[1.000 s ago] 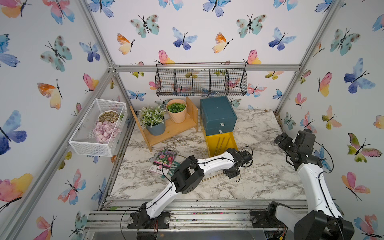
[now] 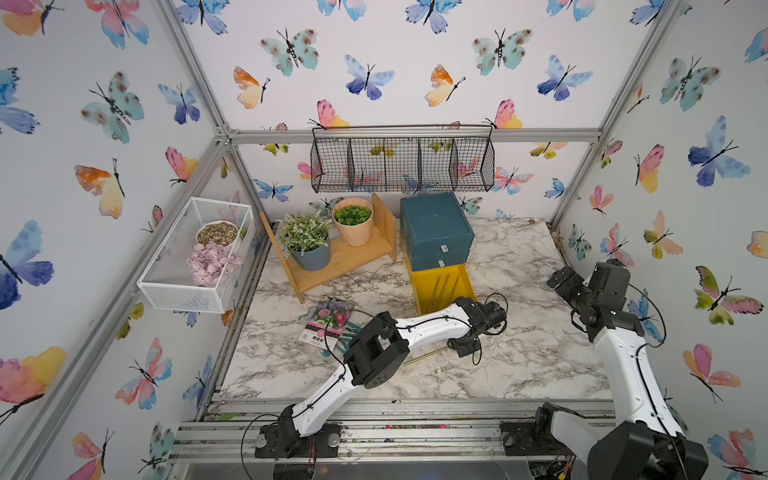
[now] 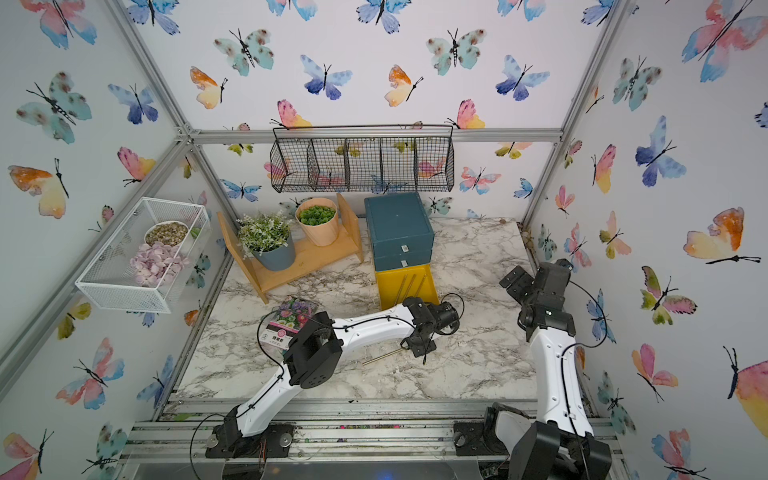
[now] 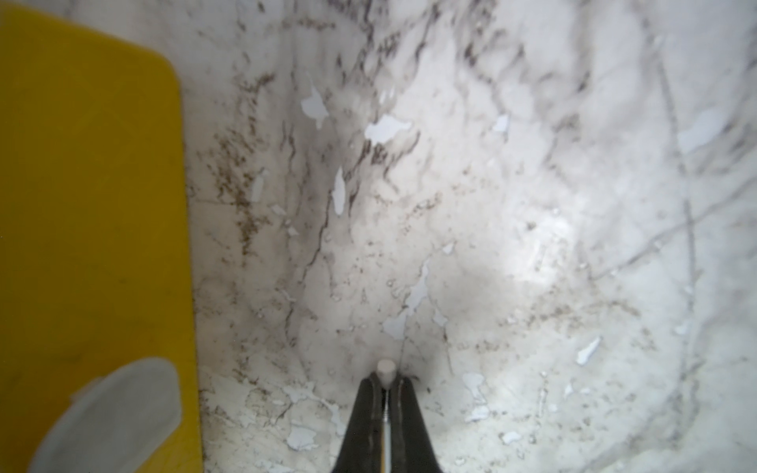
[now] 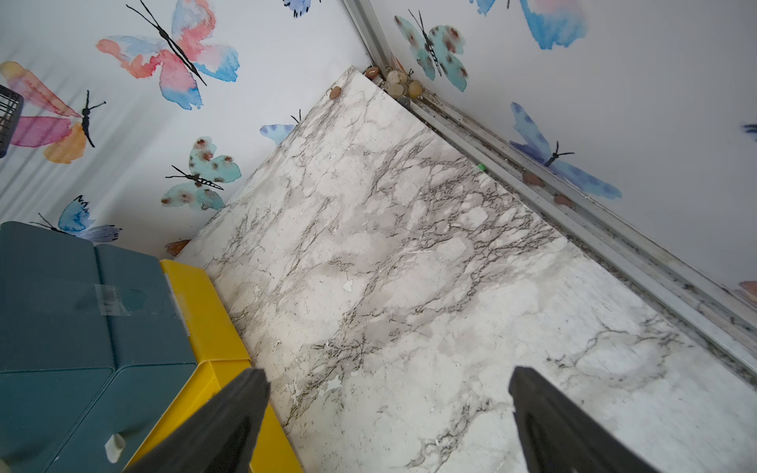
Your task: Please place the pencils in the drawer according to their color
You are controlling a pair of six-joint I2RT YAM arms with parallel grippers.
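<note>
A three-level box has blue-green upper drawers point(image 2: 437, 225) and a pulled-out yellow drawer point(image 2: 425, 292) holding several pencils point(image 2: 448, 292). A light pencil point(image 2: 420, 357) lies on the table below my left arm. My left gripper point(image 2: 464, 347) is low in front of the yellow drawer; in the left wrist view its narrowed fingers point(image 4: 409, 429) are around a pencil end point(image 4: 386, 370), though how firmly cannot be told. My right gripper point(image 2: 564, 284) hangs raised at the right, fingers apart at the bottom of the right wrist view.
A wooden stand point(image 2: 336, 272) with two potted plants is at the back left; a flower booklet point(image 2: 328, 322) lies at the left. A wire basket point(image 2: 400, 164) hangs on the back wall. The table right of the drawer is clear.
My left gripper has shifted very slightly downward at the drawer's front. The right arm and drawer have not moved.
</note>
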